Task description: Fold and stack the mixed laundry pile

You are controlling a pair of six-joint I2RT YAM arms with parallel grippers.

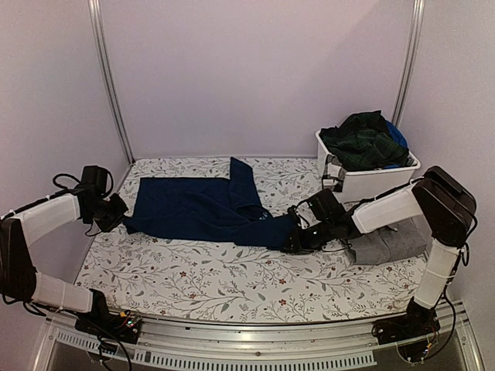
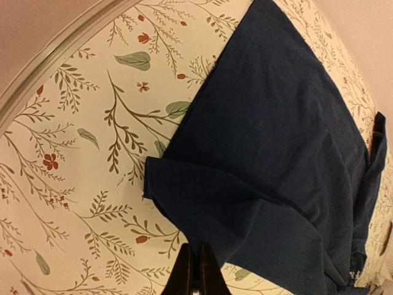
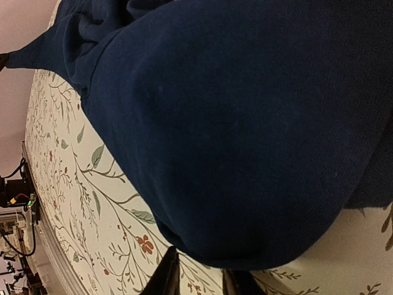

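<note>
A navy garment (image 1: 193, 205) lies spread across the floral mat, a narrow flap standing out at the back. At its left end my left gripper is shut on the garment's edge, the cloth running down between its fingers. At the right end my right gripper is low beside the rounded edge of the navy cloth (image 3: 245, 135), its fingers apart and partly under or against that edge; whether they touch it is unclear.
A white basket (image 1: 371, 184) heaped with dark green and blue laundry (image 1: 360, 143) stands at the back right. Folded grey cloth (image 1: 383, 251) lies in front of it, partly under my right arm. The mat's front is clear.
</note>
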